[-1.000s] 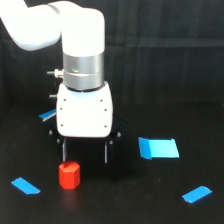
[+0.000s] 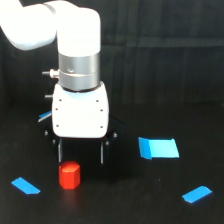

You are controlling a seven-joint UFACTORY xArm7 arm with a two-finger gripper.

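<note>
A small red block rests on the dark table at the lower left of the camera view. The white arm's gripper hangs behind and above it, pointing down. Its two thin dark fingers are spread wide, and nothing shows between them. In the picture the block's top lies just below the left finger, right of that finger's line. How far apart they are in depth I cannot tell.
A light blue square lies right of the gripper, with a darker blue piece at its left edge. Blue strips mark the table at front left and front right. Between them the table is clear except for the red block.
The arm and gripper have shifted slightly to the left and a little lower in the picture. The gripper has stayed open. The red block has not moved.
</note>
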